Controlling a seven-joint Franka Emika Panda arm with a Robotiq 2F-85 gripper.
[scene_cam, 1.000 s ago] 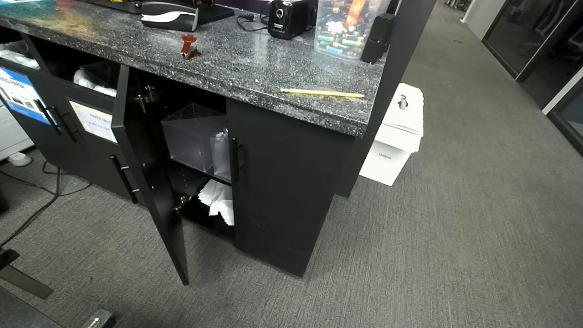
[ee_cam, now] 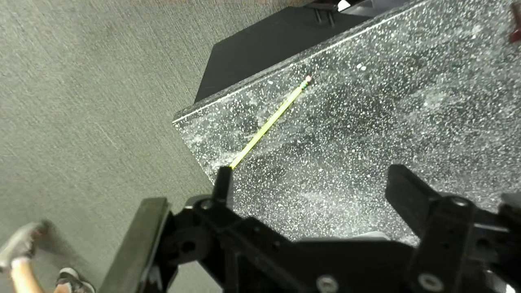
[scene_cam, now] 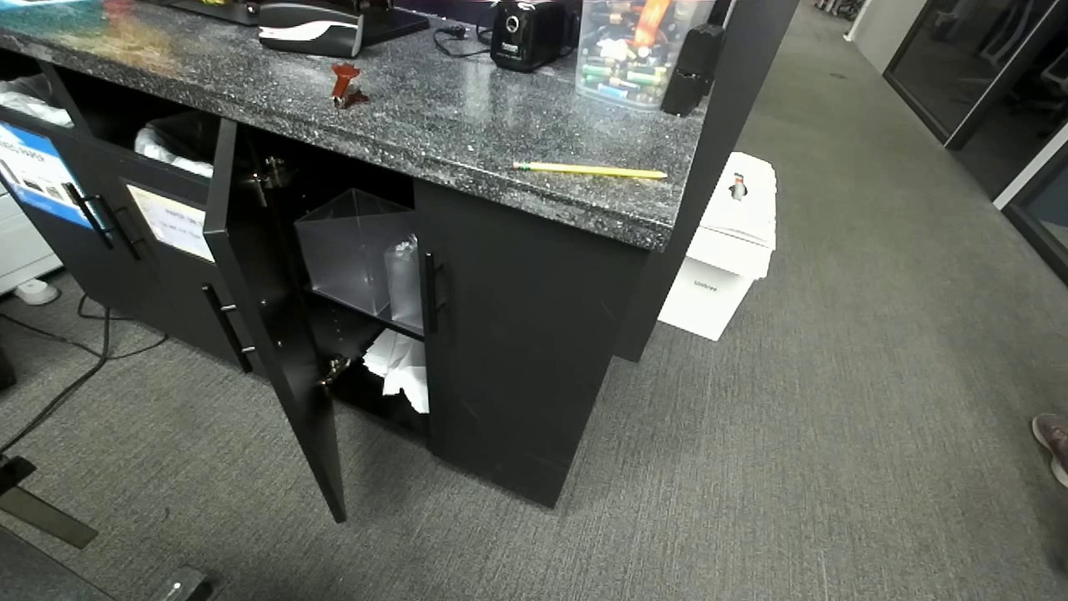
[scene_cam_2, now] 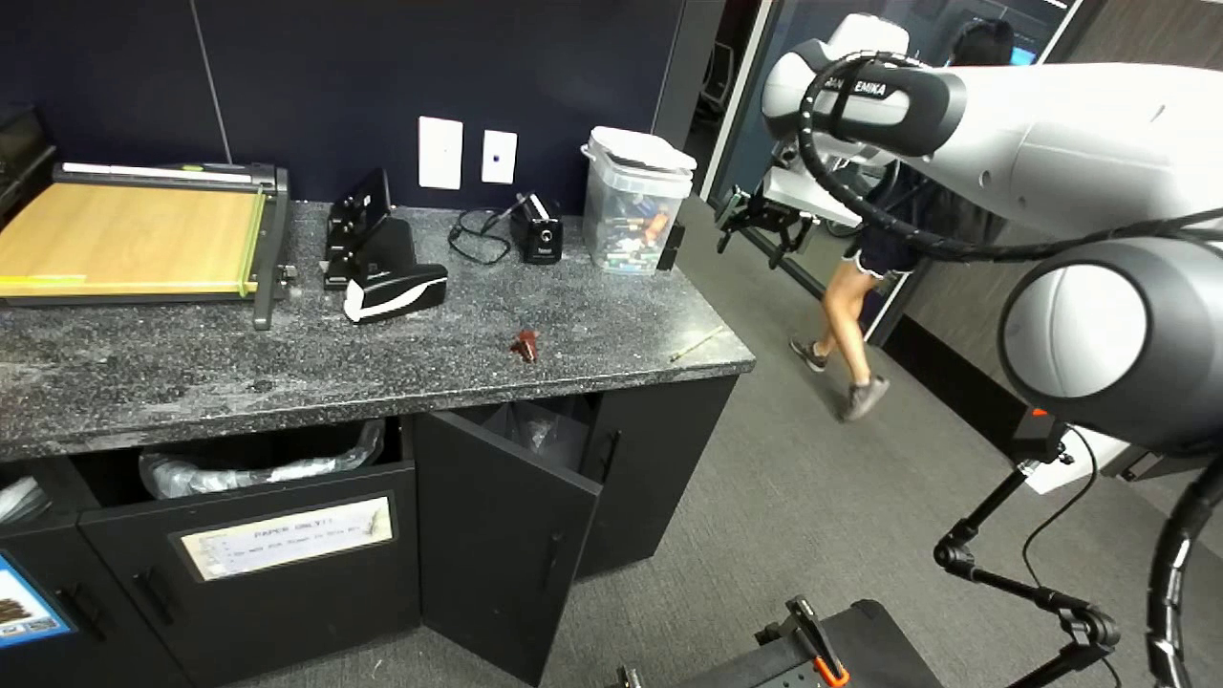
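Note:
A yellow pencil lies on the speckled dark countertop, near its right front corner. In the wrist view the pencil slants across the counter, its pink eraser end uppermost; its lower end meets the left fingertip in the picture, so the tip there is hidden. My gripper stands open, with only countertop showing between its widely spaced fingers. Exterior view 2 has the gripper raised above the right end of the counter. A reddish-brown staple remover rests near the front edge.
One cabinet door hangs open below the counter. A stapler, a pencil sharpener, a bin of batteries and a paper cutter occupy the back and left. Behind my arm, a person is on the floor side.
Nothing on the counter has moved in exterior view 1, and the cabinet door is as it was.

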